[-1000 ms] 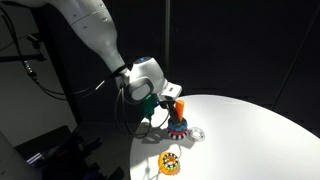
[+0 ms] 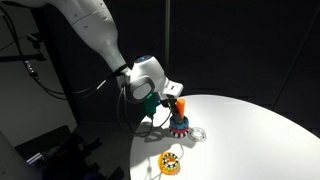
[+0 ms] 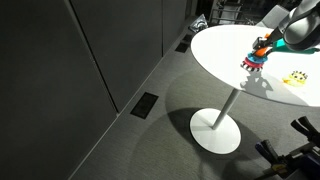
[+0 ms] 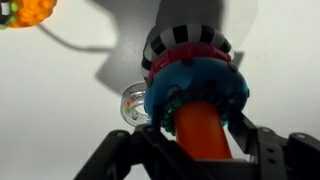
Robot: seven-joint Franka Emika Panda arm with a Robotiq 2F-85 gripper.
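A stack of coloured rings stands on the white round table, with a black-and-white ring (image 4: 185, 38), a red band and a blue ring (image 4: 190, 75) around an orange piece (image 4: 202, 132) that rises from it. My gripper is at the stack, its dark fingers on either side of the orange piece and apart from each other. Exterior view 1 has the orange piece (image 2: 181, 106) upright in front of the gripper, above the blue ring (image 2: 179, 123). Whether the fingers touch the stack is hidden.
An orange-and-yellow ring (image 2: 169, 163) lies flat on the table (image 2: 240, 135) nearer the camera. Close beside the stack is a clear, shiny ring (image 2: 198, 134). The table's right side is bare.
Over the last second the stack has shifted slightly right, and its orange piece has gone with it. Little differs from a second ago.
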